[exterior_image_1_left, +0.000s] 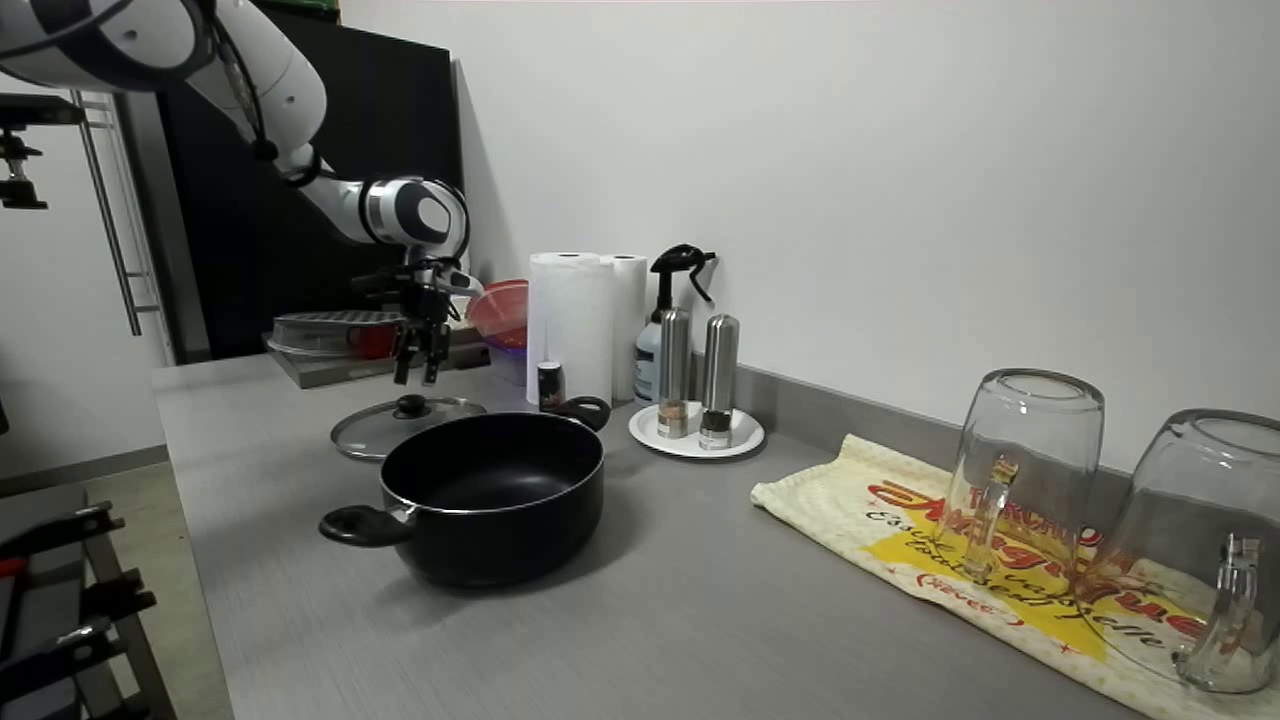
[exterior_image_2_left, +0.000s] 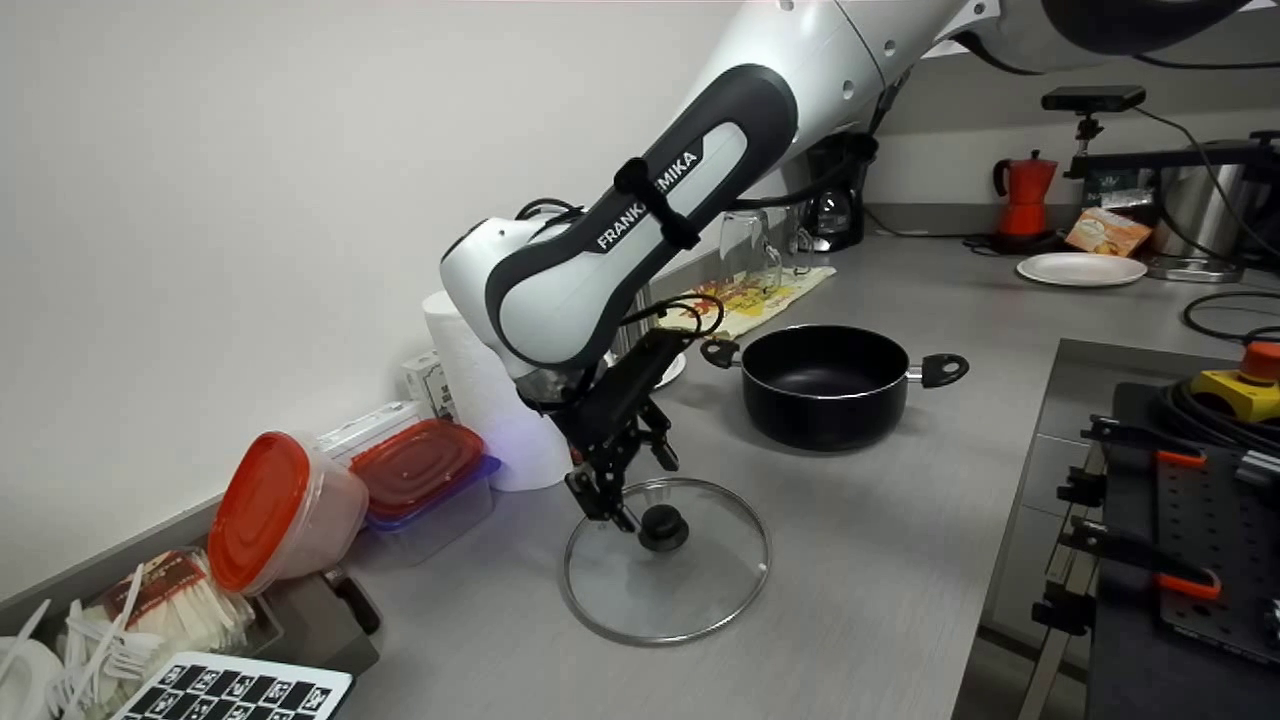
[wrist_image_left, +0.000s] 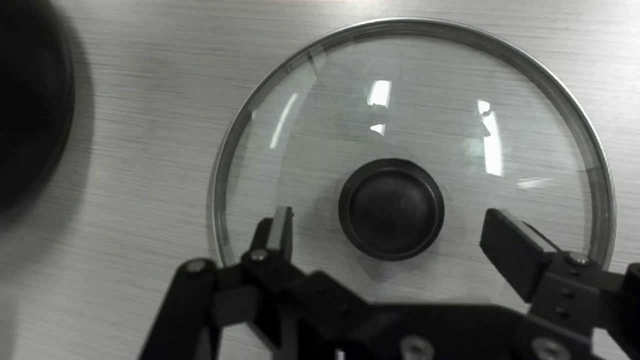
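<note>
A round glass lid (exterior_image_2_left: 708, 576) with a metal rim lies flat on the grey counter, its black knob (wrist_image_left: 391, 209) upward. Above it hangs my gripper, open, with its fingers wide apart and nothing between them. In the wrist view the knob appears between the two fingers, slightly beyond the line of their tips. From the first exterior view, the fingertips look a little higher than the knob, with a gap. The black two-handled pot (exterior_image_1_left: 492, 498) stands uncovered beside the lid, and it looks empty. Its dark side also shows at the wrist view's left edge.
Paper towel rolls (exterior_image_1_left: 569, 324), a small dark jar (exterior_image_1_left: 549, 384) and two steel mills on a white plate (exterior_image_1_left: 746, 434) line the wall. Glass mugs (exterior_image_1_left: 1020, 480) stand upside down on a cloth (exterior_image_1_left: 840, 492). Plastic containers (exterior_image_2_left: 420, 468) crowd the lid's wall side.
</note>
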